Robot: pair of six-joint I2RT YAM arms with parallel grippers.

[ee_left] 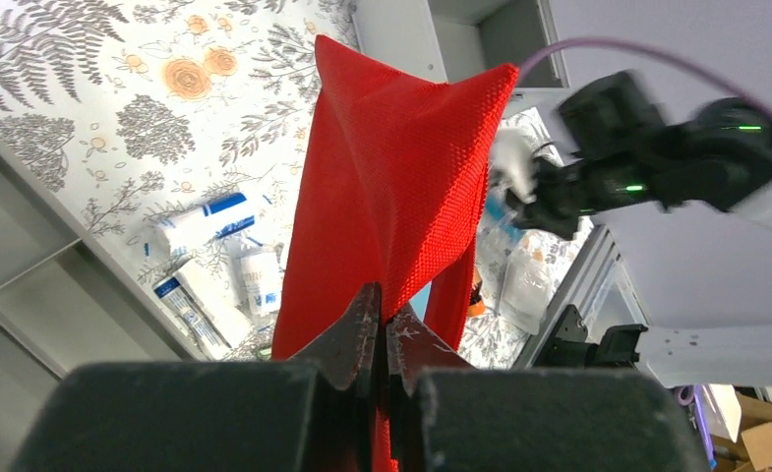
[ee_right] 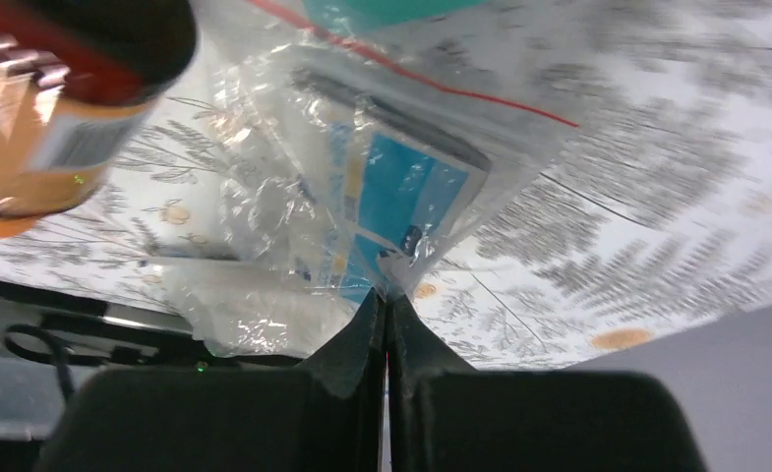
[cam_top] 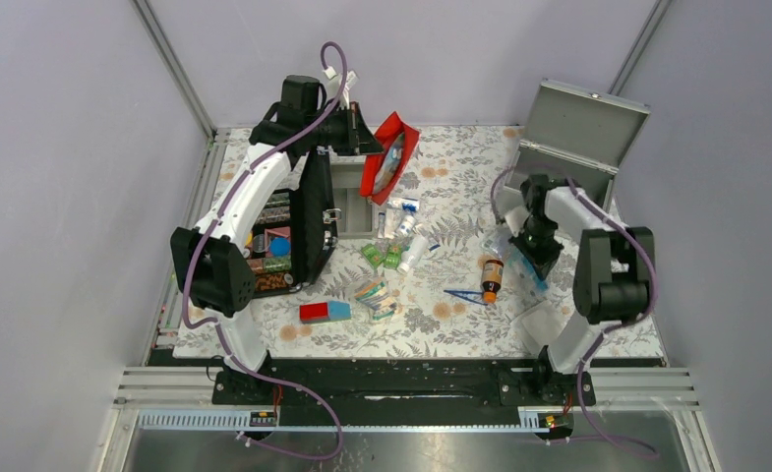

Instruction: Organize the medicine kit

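Note:
In the left wrist view, my left gripper is shut on a red pouch (ee_left: 391, 177), which hangs with its mouth parted in the top view. A clear zip bag of alcohol wipes (ee_right: 411, 187), with a blue packet inside, has its edge pinched in my right gripper. That gripper's fingers are together, and the bag bunches up at their tips. At the left, a black medicine case (cam_top: 313, 221) stands with its lid up, filled with several items. From above, the right arm covers most of the wipes bag.
An amber bottle (cam_top: 493, 276) lies just left of the right gripper, near blue tweezers (cam_top: 466, 295). Behind it is an opened silver case (cam_top: 564, 172). White tubes (cam_top: 413, 254), green packets (cam_top: 392, 258) and a red-blue box (cam_top: 325, 312) occupy the middle and front left.

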